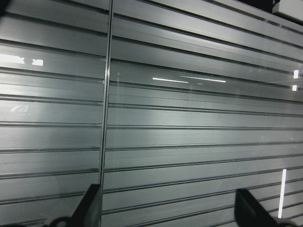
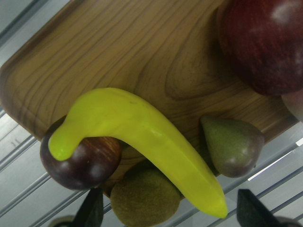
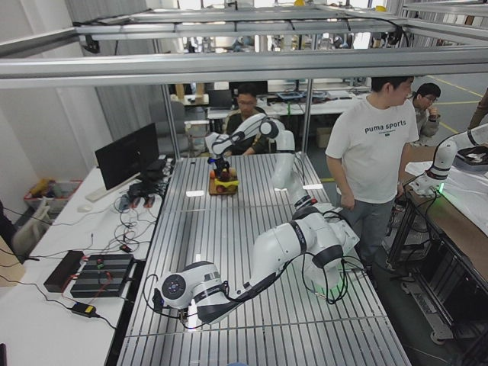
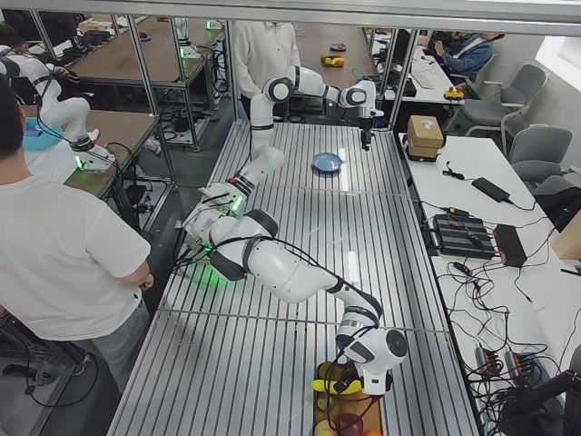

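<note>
A wooden tray (image 2: 128,61) holds a yellow banana (image 2: 156,142), a dark round fruit (image 2: 80,165), a red apple (image 2: 260,42), a green pear (image 2: 232,146) and a brown fuzzy fruit (image 2: 144,201). My right gripper hangs just over the tray, its fingers spread apart either side of the banana's lower part. My left gripper is over bare slatted table, fingers apart, nothing between them. A blue plate (image 4: 327,163) lies on the table near the left arm in the camera right view.
The slatted table (image 4: 254,363) is mostly clear between the arms. Side desks (image 3: 61,229) carry a monitor, power boxes and cables. A man in a white shirt (image 3: 370,152) stands beside the table by the arm bases.
</note>
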